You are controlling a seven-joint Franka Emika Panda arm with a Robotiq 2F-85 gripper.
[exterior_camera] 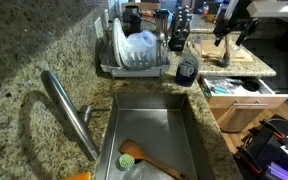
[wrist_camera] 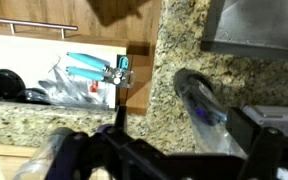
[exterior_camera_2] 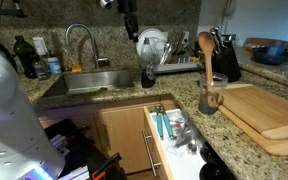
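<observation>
My gripper (exterior_camera: 230,42) hangs above the counter, up and to the right of a dark see-through container (exterior_camera: 187,69), and the two are apart. In the wrist view the gripper is open, its black fingers spread wide with nothing held. The container (wrist_camera: 200,108) shows below and between them, close to the sink edge, and looks free-standing on the granite. From the second exterior view, the gripper (exterior_camera_2: 133,34) hangs high, above the container (exterior_camera_2: 148,76) in the picture.
An open drawer (exterior_camera_2: 186,155) holds blue-handled tools (exterior_camera_2: 166,124). A clear cup (exterior_camera_2: 213,92) with a wooden spoon stands near a cutting board (exterior_camera_2: 259,112). A dish rack (exterior_camera: 134,68) sits behind the sink (exterior_camera: 164,120), which holds a wooden spoon (exterior_camera: 156,160) and a green scrubber (exterior_camera: 132,149).
</observation>
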